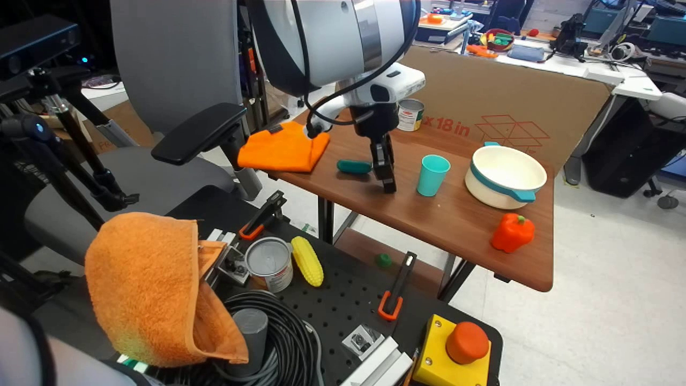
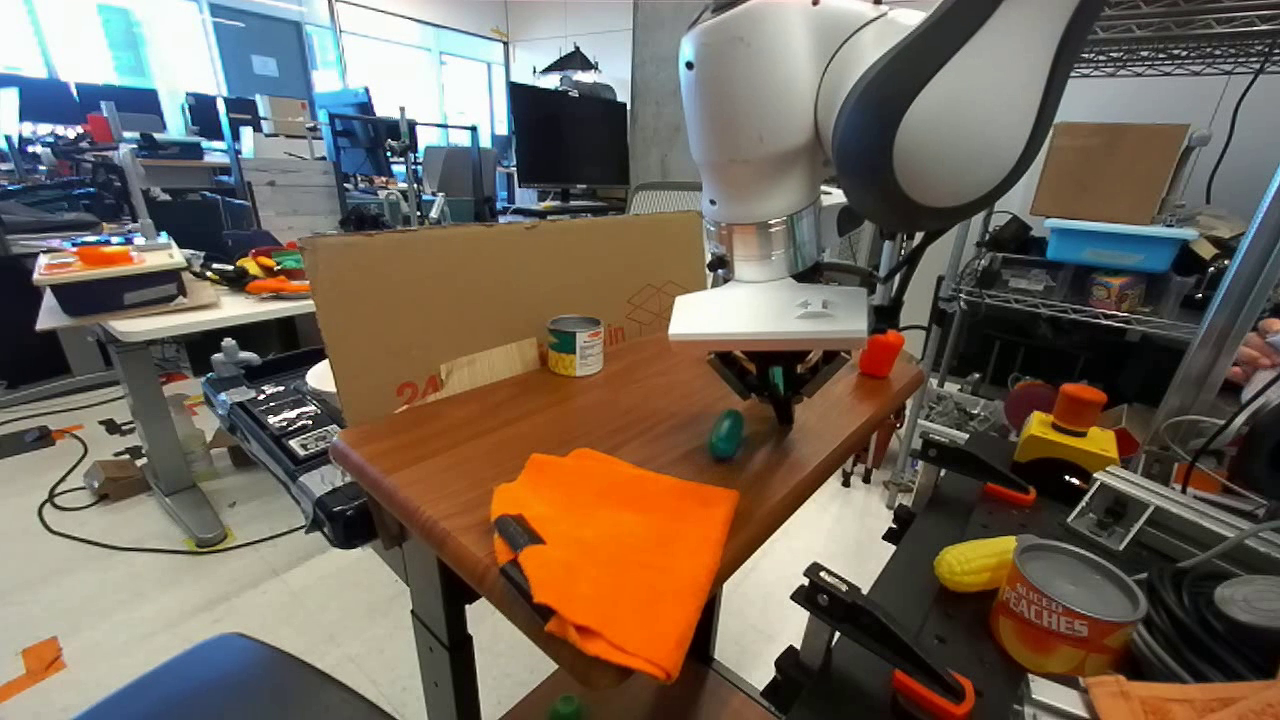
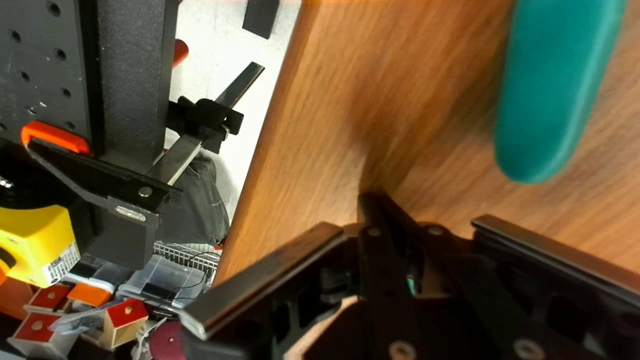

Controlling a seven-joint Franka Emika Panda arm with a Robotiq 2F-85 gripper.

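Note:
A smooth teal-green oblong lies on the wooden table, on the orange cloth's side of my gripper. In the wrist view the same green oblong is at the upper right, cut off by the top edge and clear of the fingertips. My gripper is shut low over the wood, its fingers together and nothing held between them. From the second exterior view, the oblong sits just in front of the gripper.
An orange cloth covers one table end. A turquoise cup, a cream pot and a red pepper stand toward the other. A can stands by the cardboard wall. The table's near edge is close.

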